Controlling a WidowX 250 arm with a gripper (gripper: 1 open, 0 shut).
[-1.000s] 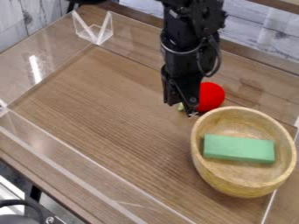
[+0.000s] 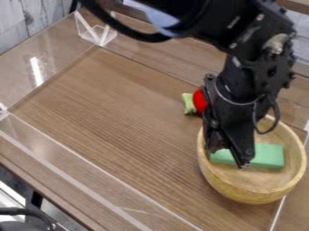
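Note:
My gripper (image 2: 227, 144) hangs low over the round wooden bowl (image 2: 256, 188) at the right, its tip over the green block (image 2: 259, 155) lying inside; whether it touches the block I cannot tell. The gripper looks shut, with nothing visible between its fingers. Behind it, just back of the bowl, a red object (image 2: 201, 98) with a light green part (image 2: 190, 103) is mostly hidden by the arm.
The wooden table (image 2: 103, 126) is clear across the left and middle. A clear plastic piece (image 2: 97, 27) stands at the back left edge.
My gripper has moved forward and down from above the red object to over the bowl and green block. The red object is now largely hidden behind it.

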